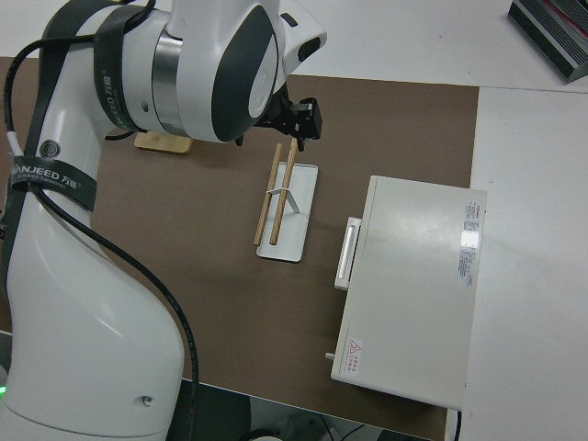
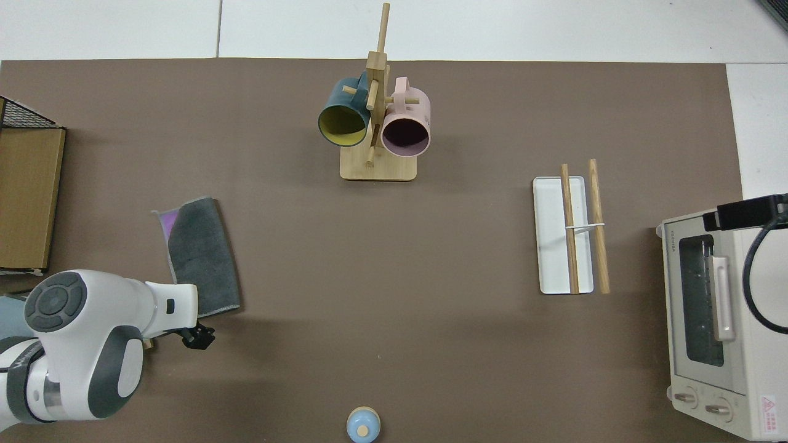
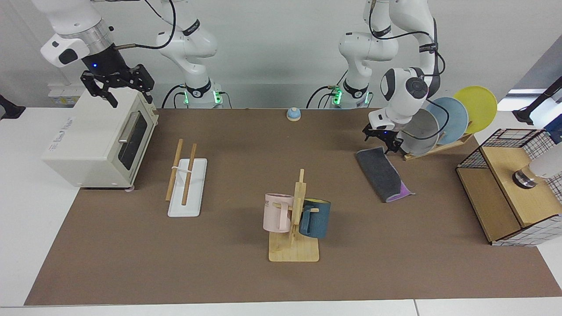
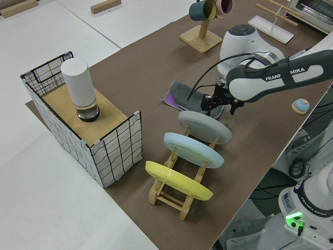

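Observation:
A wooden mug tree (image 2: 377,166) holds a blue mug (image 2: 333,111) and a pink mug (image 2: 410,133). A dark grey cloth (image 2: 203,255) with a purple lining lies flat. Beside it, in the left view, one black gripper (image 3: 384,137) hangs low near the plate rack with grey, blue (image 4: 192,149) and yellow (image 4: 178,180) plates; whether it is open or shut is unclear. The other gripper (image 3: 118,87) is raised above the white oven (image 3: 87,147); its fingers are seen from afar, and I cannot tell their state.
A wire shelf (image 4: 112,156) with a white cylindrical container, clear near its dark base, stands at one side. A white tray with two wooden sticks (image 2: 550,243) lies near the oven. A small blue round object (image 2: 363,428) sits at the edge. The middle of the mat is clear.

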